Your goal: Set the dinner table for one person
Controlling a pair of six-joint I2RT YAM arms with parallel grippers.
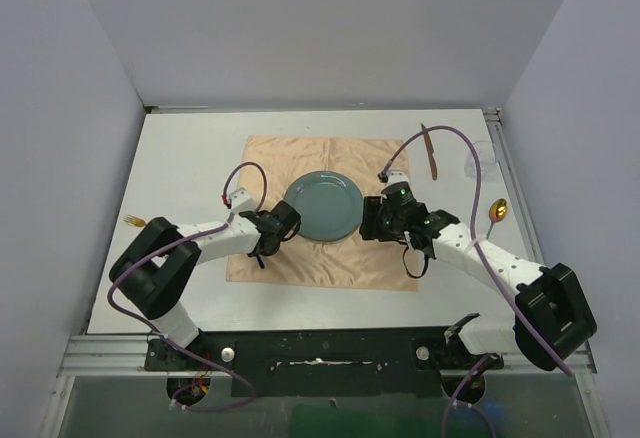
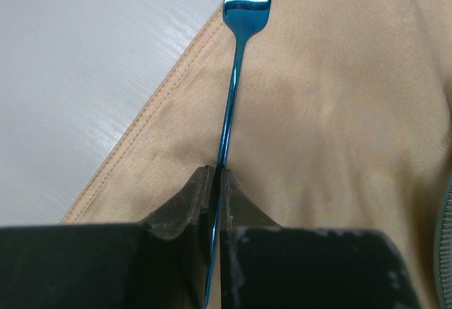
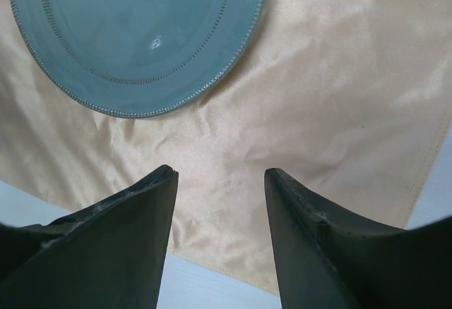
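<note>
A blue-green plate (image 1: 325, 206) lies on the peach cloth (image 1: 330, 271), near its middle. On the cloth to the plate's left, a blue metal fork (image 2: 246, 18) shows its tines pointing away in the left wrist view. My left gripper is shut across the fork's thin handle, which passes between its fingertips. From above, only the handle's end peeks out below that gripper. My right gripper is over the cloth beside the plate's right rim, its fingers parted with nothing between them.
A gold fork (image 1: 134, 221) lies at the table's far left. Along the right are a brown-handled knife (image 1: 429, 152), a clear glass (image 1: 481, 159) and a gold spoon (image 1: 497, 212). White table (image 1: 185, 153) is bare at the back left.
</note>
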